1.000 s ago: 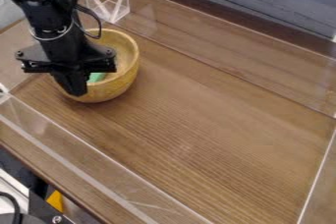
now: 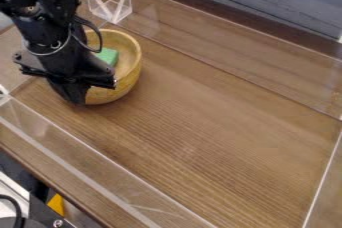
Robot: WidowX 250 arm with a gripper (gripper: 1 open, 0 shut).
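Observation:
My black gripper (image 2: 70, 90) reaches down from the upper left over a yellow bowl (image 2: 120, 86) at the left of the wooden table, its body covering much of the bowl's near side. A green object (image 2: 107, 57) shows inside the bowl behind the gripper. The fingertips are dark and small in this view, and whether anything is between them is hard to make out.
A clear plastic piece (image 2: 110, 7) stands behind the bowl at the upper left. The middle and right of the wooden table (image 2: 227, 122) are empty, bordered by a rail at the back right. Cables lie at the bottom left.
The gripper has shifted and turned slightly over the bowl, and more of the green object now shows.

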